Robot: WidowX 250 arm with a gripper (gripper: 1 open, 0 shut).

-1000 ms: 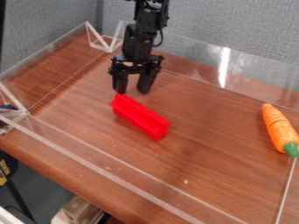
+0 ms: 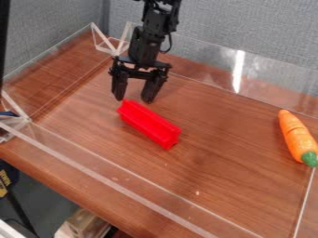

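My black gripper [image 2: 133,91] hangs low at the upper middle of the wooden table, its two fingers spread open with nothing visible between them. Just in front of it, slightly below in the view, a red rectangular block [image 2: 149,124] lies at a diagonal, apart from the fingertips as far as I can tell.
An orange toy carrot [image 2: 298,138] lies at the right edge. Clear barriers and white brackets edge the wooden table [image 2: 211,177], with grey walls behind. Bare wood fills the middle right and front.
Over the last second the gripper has shifted slightly to the left, its fingers a little wider apart in the view. The red block and carrot have not moved.
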